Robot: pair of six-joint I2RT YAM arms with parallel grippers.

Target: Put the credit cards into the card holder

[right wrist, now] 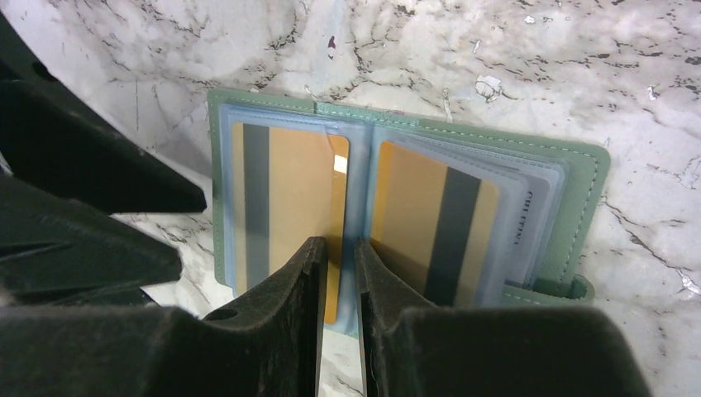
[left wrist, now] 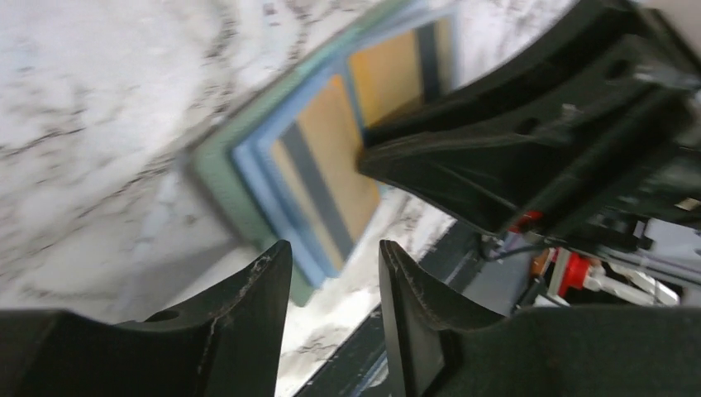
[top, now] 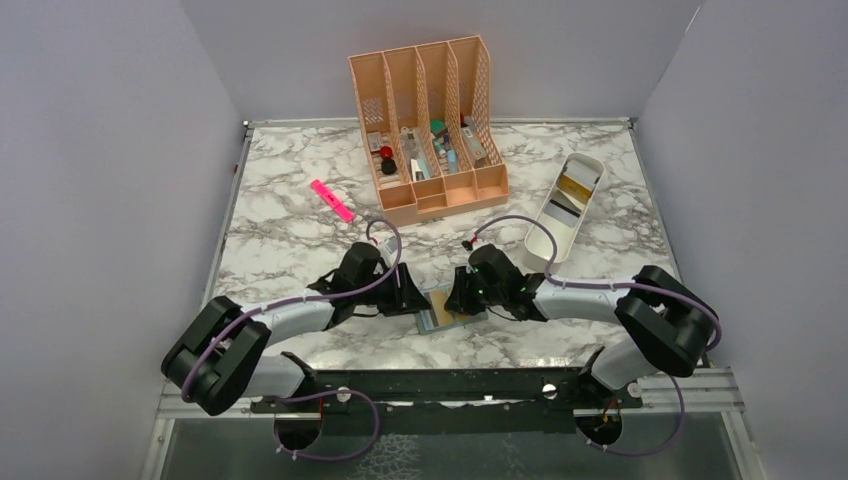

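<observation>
The green-edged card holder (right wrist: 326, 111) lies spread on the marble table with a light-blue inside. A gold card with a dark stripe (right wrist: 302, 182) sits in its left pocket, and a similar gold card (right wrist: 413, 207) sits on the right side. My right gripper hangs over the middle fold, its fingers only a narrow gap apart. Nothing shows gripped between them, though contact with the holder is hard to judge. At the holder's left edge my left gripper stands open, with the holder's corner showing between its fingertips.
A white tray (top: 539, 243) holding a gold card and a dark one stands at the right. Behind are a tan organizer (top: 440, 205) with small items and a pink object (top: 332, 200). Both grippers are close together.
</observation>
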